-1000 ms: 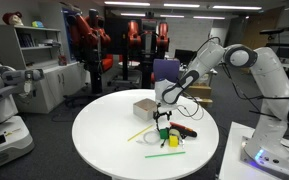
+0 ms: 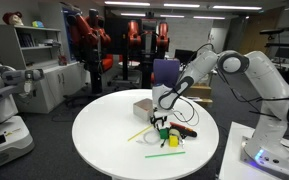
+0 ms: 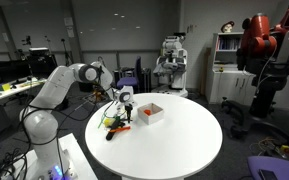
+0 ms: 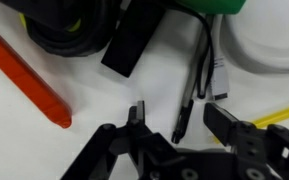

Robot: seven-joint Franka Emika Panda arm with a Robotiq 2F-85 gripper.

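Observation:
My gripper is over the tabletop, its two dark fingers apart. In the wrist view, a thin dark stick-like piece (image 4: pixel 191 95) lies on the white table across the gap between the fingers; no grip on it shows. A black block (image 4: pixel 134 40) lies just beyond, beside a round black-and-yellow thing (image 4: pixel 69 35). An orange-red bar (image 4: pixel 24 75) is to the left. In exterior view 1, the gripper (image 2: pixel 158 117) is low by the group of small objects, its tips too small to make out.
A white cable coil (image 4: pixel 272 55) and a yellow stick (image 4: pixel 282 115) flank the right side. An open box (image 3: pixel 152 113) stands near the group. A green stick (image 2: pixel 165 154) lies towards the front of the round table (image 2: pixel 99 130), whose left part is clear.
The arm has shifted slightly to the left and lower over the group of objects. The things on the table appear unmoved.

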